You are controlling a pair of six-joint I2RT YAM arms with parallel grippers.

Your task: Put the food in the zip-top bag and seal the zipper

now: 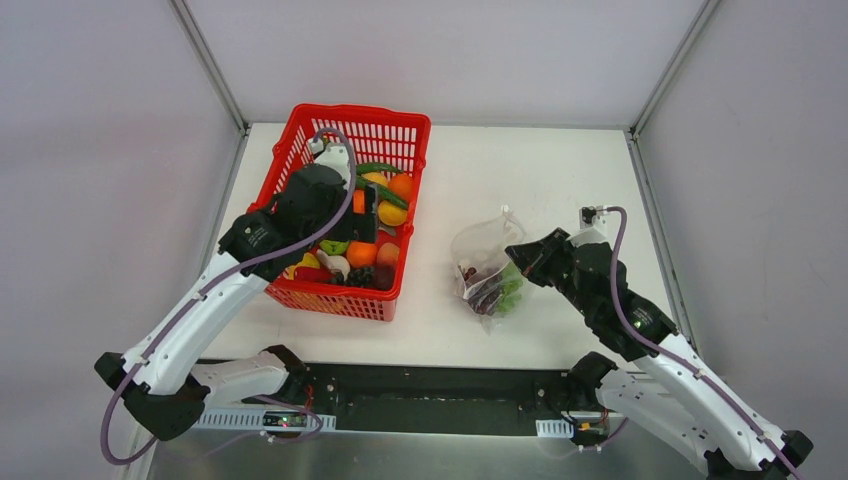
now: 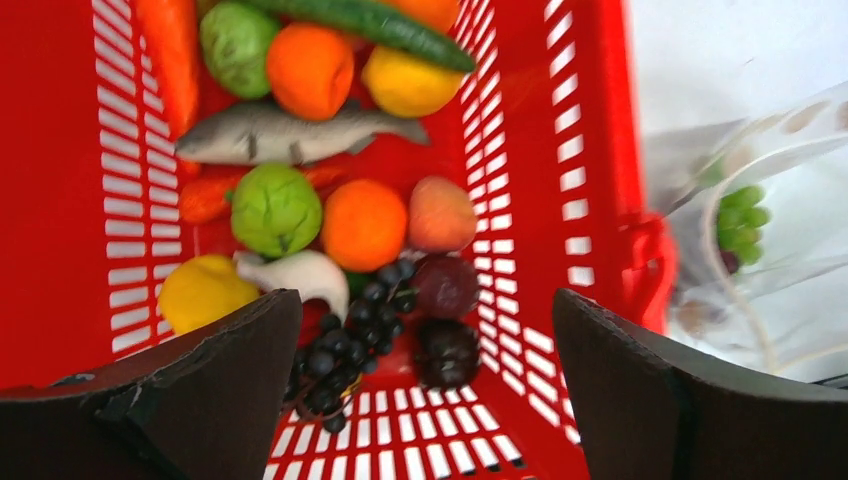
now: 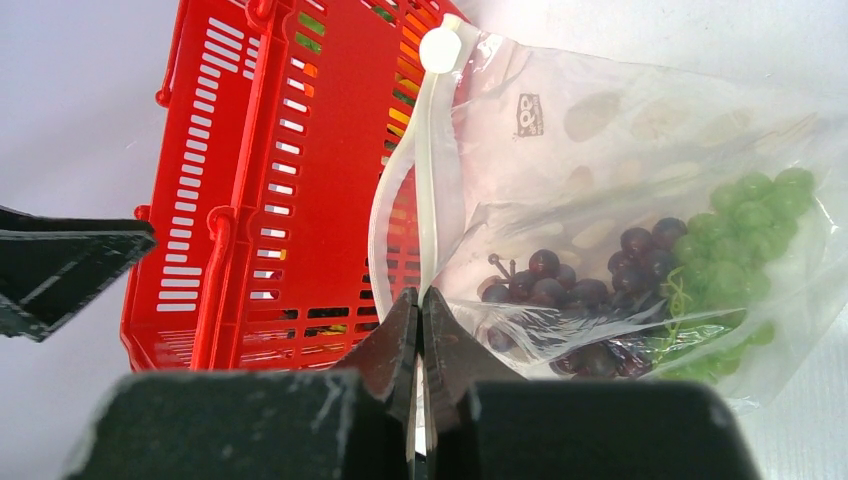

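Observation:
The clear zip top bag (image 1: 478,250) holds red grapes (image 3: 548,291) and green grapes (image 3: 745,240). My right gripper is shut on the bag's zipper edge, with the white slider (image 3: 440,50) at the far end of that edge. My left gripper is open above the red basket (image 2: 600,150), nothing between its fingers. Inside the basket lie black grapes (image 2: 340,355), an orange (image 2: 364,225), a cabbage (image 2: 275,210), a fish (image 2: 240,140), a cucumber (image 2: 400,35) and several other foods.
The basket fills the table's left half, beside the bag. White table (image 1: 530,160) is clear behind the bag and at its right rear. Walls enclose the back and sides.

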